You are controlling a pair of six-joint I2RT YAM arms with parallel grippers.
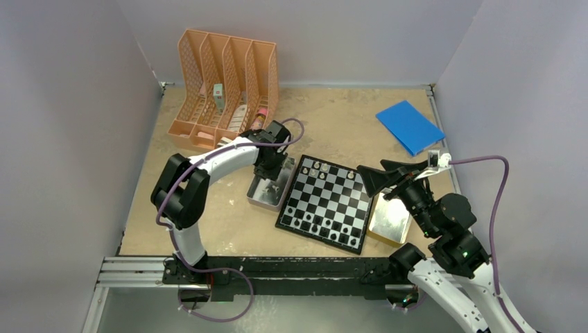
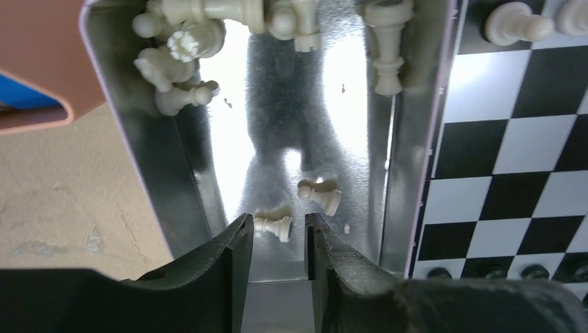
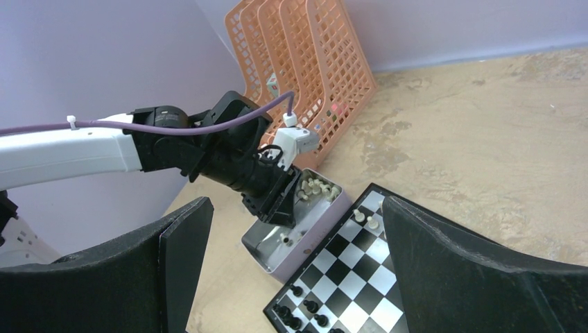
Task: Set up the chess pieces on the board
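A chessboard (image 1: 324,202) carries a few white pieces at its far side and black pieces along the near side. Left of it, a metal tray (image 2: 405,208) holds several lying white pieces, among them a rook (image 2: 388,48) and two small pawns (image 2: 322,198) near the fingers. My left gripper is over the tray, its fingertips a little apart around a small white pawn's right side in that view; whether it grips anything is unclear. My right gripper stands open to the right, above the board's area, nothing between its fingers.
An orange slotted organizer (image 1: 229,83) stands behind the tray. A blue folder (image 1: 409,127) lies at the back right, and a gold-edged box (image 1: 389,222) sits right of the board. The table behind the board is clear.
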